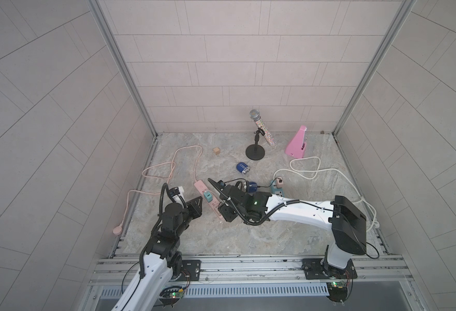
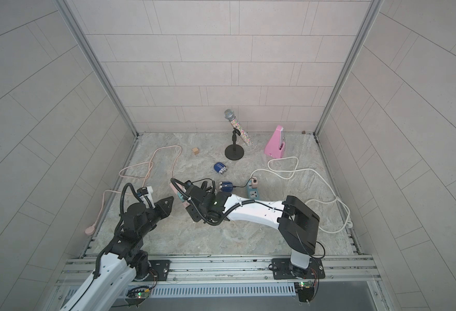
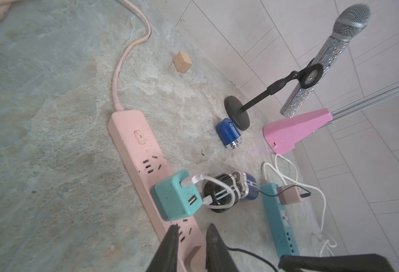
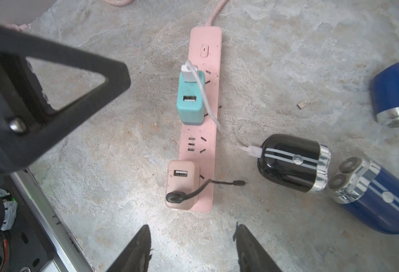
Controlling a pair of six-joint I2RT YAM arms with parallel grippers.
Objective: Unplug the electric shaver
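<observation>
A black shaver (image 4: 290,163) lies beside the pink power strip (image 4: 201,145), with a white cable running toward the cyan charger (image 4: 190,108) on the strip. A pink charger (image 4: 181,181) with a short black cable sits at the near end. A blue shaver (image 4: 376,204) lies to the right, its cable leading to the blue strip's charger (image 3: 290,195). My left gripper is left of the pink strip; whether anything is between its fingers is unclear. My right gripper stands open above the table, near the strip's near end.
A microphone stand (image 1: 254,151), pink metronome (image 1: 295,145), wooden block (image 1: 216,150) and another blue shaver (image 1: 242,167) stand or lie at the back. Loose cables run along both sides. The front table (image 1: 253,238) is mostly clear.
</observation>
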